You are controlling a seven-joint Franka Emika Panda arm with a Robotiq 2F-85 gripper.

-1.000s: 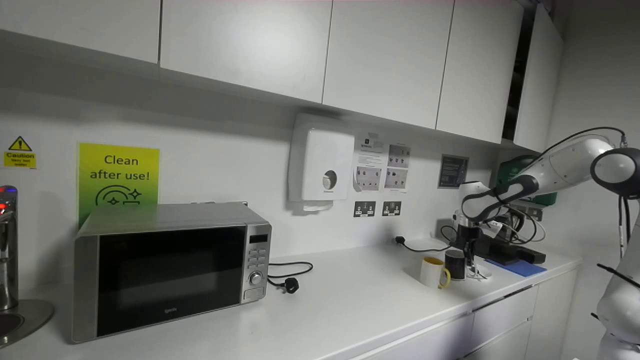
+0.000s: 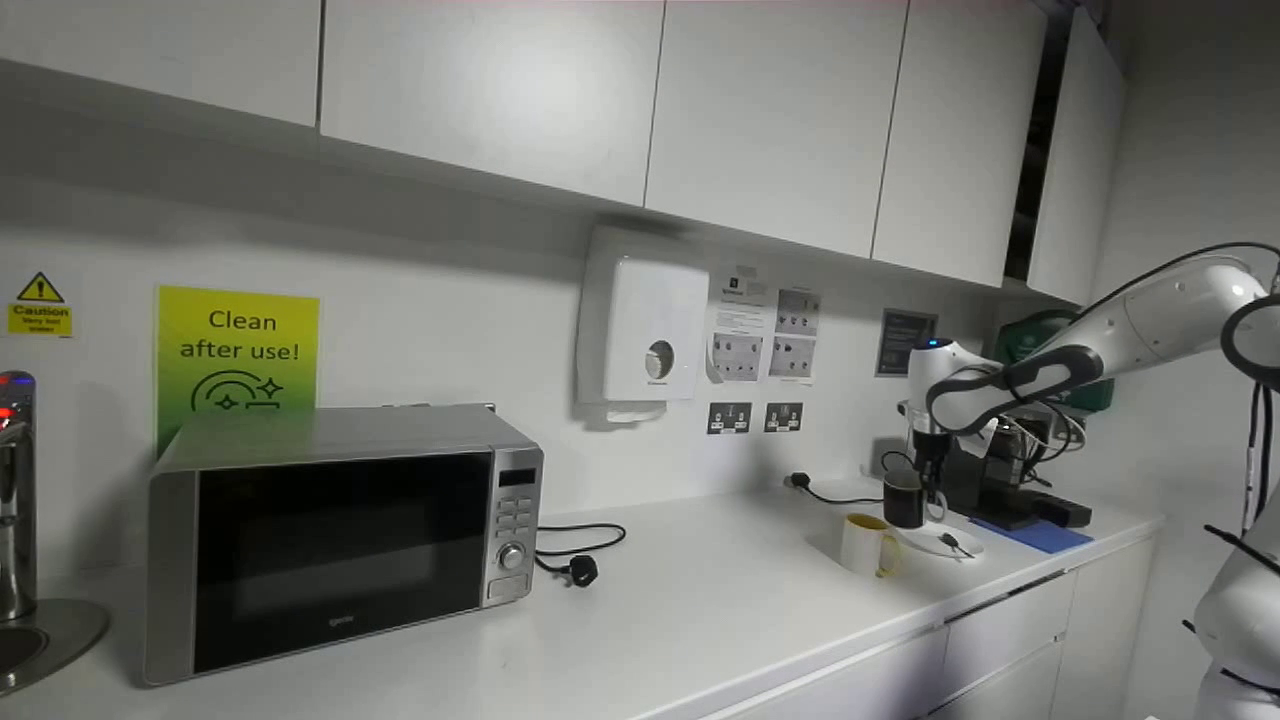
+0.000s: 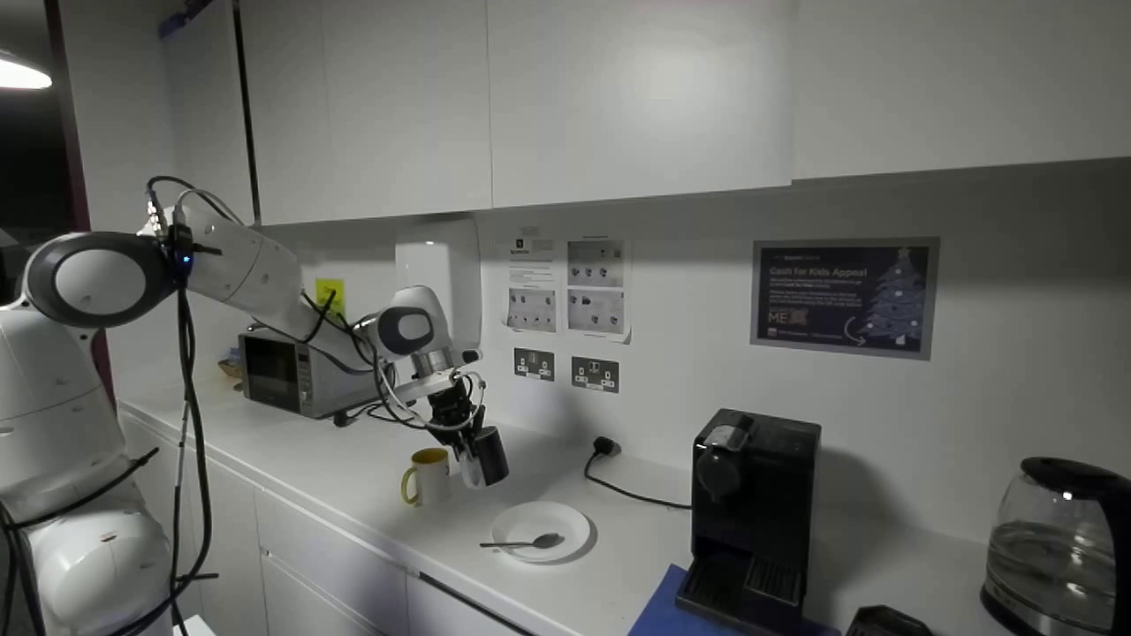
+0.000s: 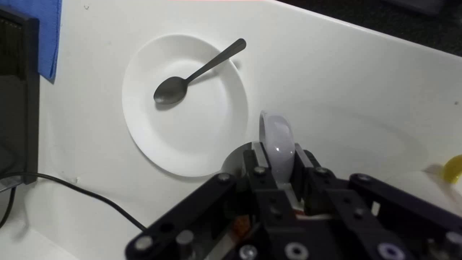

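In exterior view 2, a dark mug [image 3: 490, 456] with a light handle hangs slightly tilted above the counter, between the white mug and the plate. My gripper is shut on its handle [image 4: 279, 138], one finger on either side; most of the mug's body is hidden behind the fingers in the wrist view. The white mug [image 3: 429, 479], yellow inside and on its handle, stands upright on the counter. Beyond my fingertips lies a white plate [image 4: 190, 138] with a metal spoon [image 4: 171, 90] resting on it, its handle past the rim.
A black coffee machine [image 3: 753, 498] stands by a blue cloth [image 3: 663, 604]. The glass kettle [image 3: 1055, 541] is at the far right of that view. A black cable [image 4: 99, 197] runs along the wall side. Counter space is clear between the microwave [image 2: 342, 552] and the white mug.
The dark mug has risen off the counter with my gripper and now hangs higher, shifted slightly left in exterior view 1. The plate and spoon show more clearly there. The white mug has not moved.
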